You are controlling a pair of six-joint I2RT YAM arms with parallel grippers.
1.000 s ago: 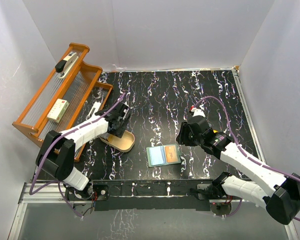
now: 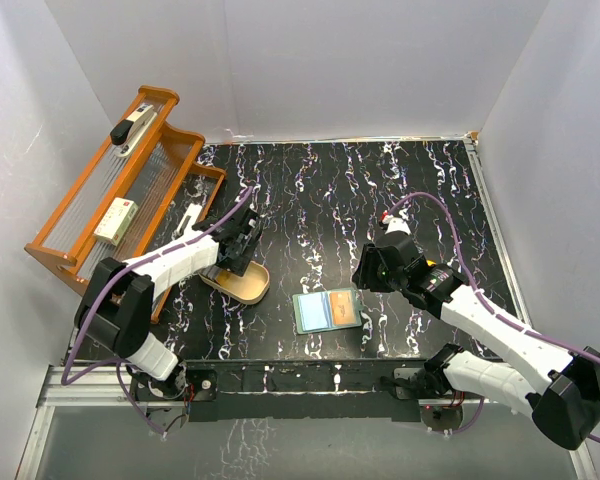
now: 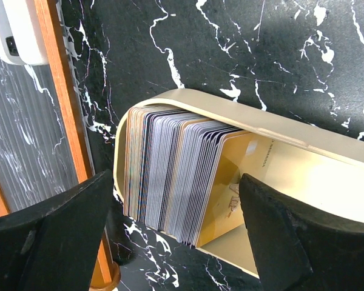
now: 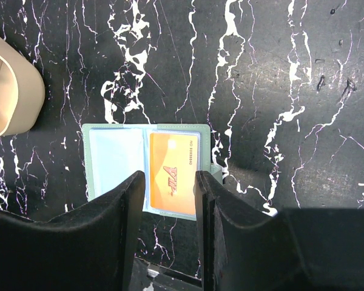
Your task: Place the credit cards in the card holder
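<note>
A cream oval tray (image 2: 247,293) holds a stack of cards (image 3: 170,170), tilted along one end, with an orange card face at its right. My left gripper is open over the stack, one finger on either side, its right fingertip touching the orange card. The light teal card holder (image 4: 87,160) lies flat at the middle front, with a pale blue left side and an orange card (image 4: 173,163) in its right side. My right gripper stands above the holder, open, with nothing seen between its fingers.
A wooden shelf (image 2: 80,220) with white devices stands left of the tray. The back and middle of the dark marbled table are clear. A small yellow object sits partly hidden behind the right arm.
</note>
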